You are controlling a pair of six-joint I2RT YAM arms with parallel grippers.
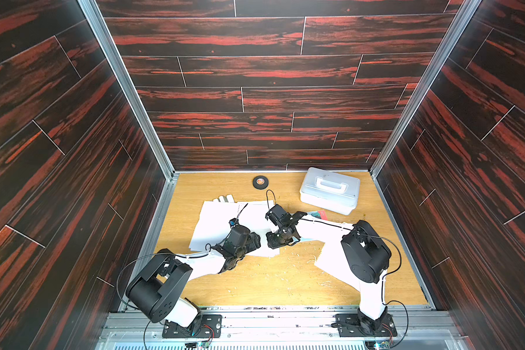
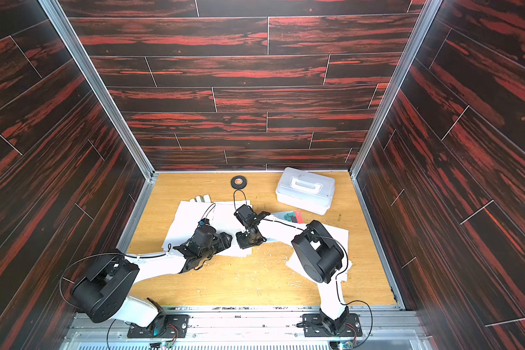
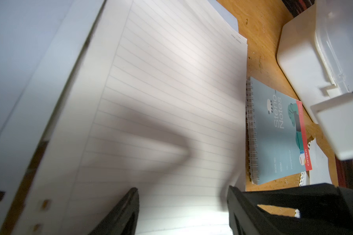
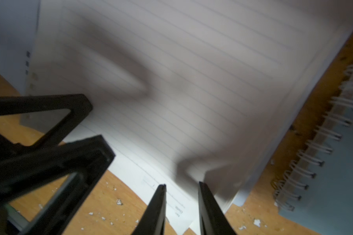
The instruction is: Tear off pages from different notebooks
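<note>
A lined notebook lies open in the left wrist view, its ruled page [image 3: 172, 98] on top and a row of binding holes along the left edge. Over the lower part of this page my left gripper stands open, fingers wide apart. In the right wrist view my right gripper is at the near right corner of the sheets, its fingers part way apart. Page corners [image 4: 176, 213] show between them; whether they touch the paper, I cannot tell. A blue-grey steno notebook [image 3: 276, 133] with spiral binding lies closed to the right.
The translucent white box [image 1: 330, 189] stands at the back right, and a black tape roll [image 1: 260, 182] at the back middle. Loose white sheets [image 1: 337, 265] lie under the right arm. Paper scraps dot the bare front table [image 1: 280, 280].
</note>
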